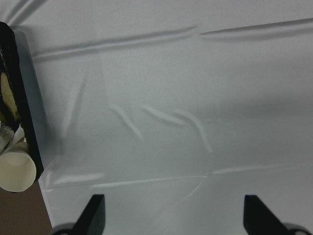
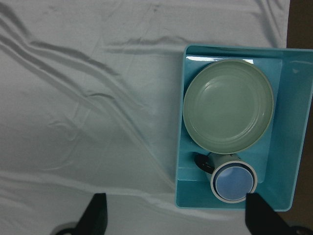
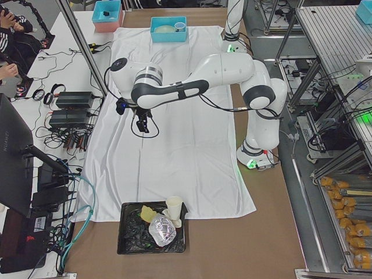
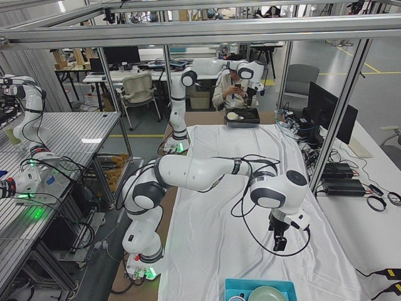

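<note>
My left gripper (image 3: 142, 125) (image 4: 251, 97) is open above the white cloth (image 1: 171, 88). In the left wrist view, a black tray (image 3: 124, 226) at the left edge holds a white cup (image 1: 15, 171), a yellow item (image 3: 147, 214) and a crumpled foil item (image 3: 162, 231). My right gripper (image 4: 279, 238) is open over the cloth near a blue bin (image 2: 288, 127), which holds a green plate (image 2: 228, 105) and a mug (image 2: 232, 178), seen in the right wrist view.
A monitor (image 3: 14, 157), electronics and cables line the side table. A metal post (image 3: 81, 43) stands beside the cloth. The cloth's middle is bare.
</note>
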